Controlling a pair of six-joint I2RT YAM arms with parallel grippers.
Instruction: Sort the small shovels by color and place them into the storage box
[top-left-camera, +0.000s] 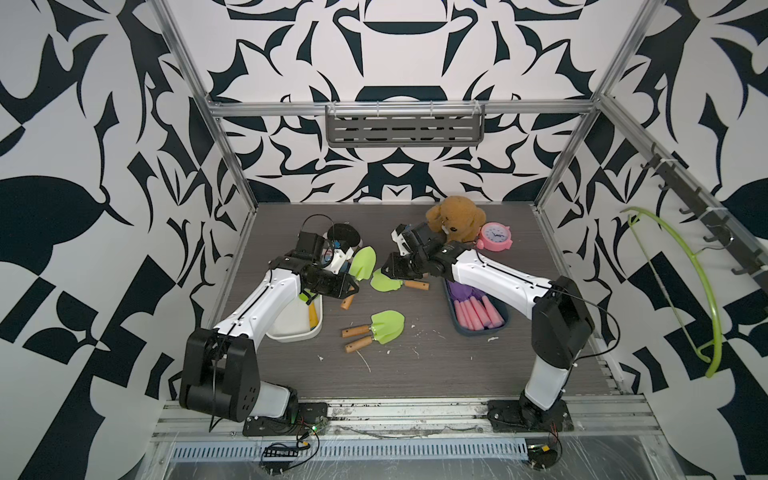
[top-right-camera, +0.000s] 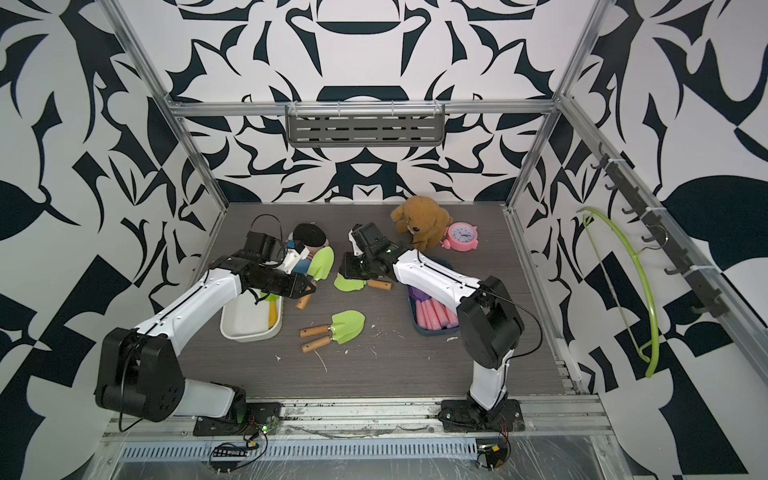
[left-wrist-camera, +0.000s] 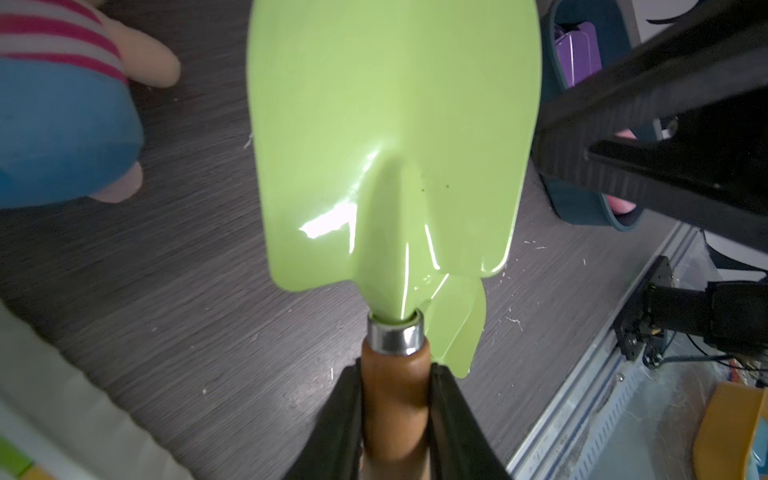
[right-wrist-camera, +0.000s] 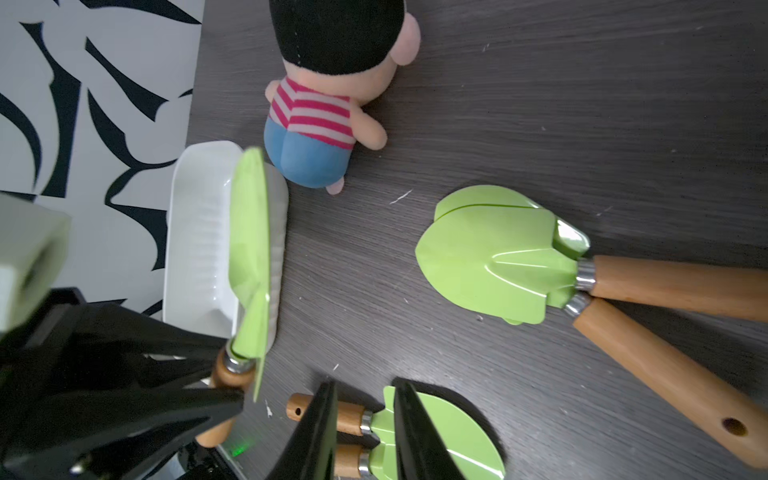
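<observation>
My left gripper is shut on the wooden handle of a green shovel, its blade pointing up and away, raised beside the white box. My right gripper has its fingers a little apart with nothing between them, above the table's middle. In the right wrist view, two green shovels lie overlapped with handles to the right. Another pair of green shovels lies nearer the front, handles to the left. Purple and pink shovels fill the dark blue box at the right.
A doll in a striped shirt lies behind the white box. A brown plush toy and a pink clock stand at the back right. The front of the table is clear.
</observation>
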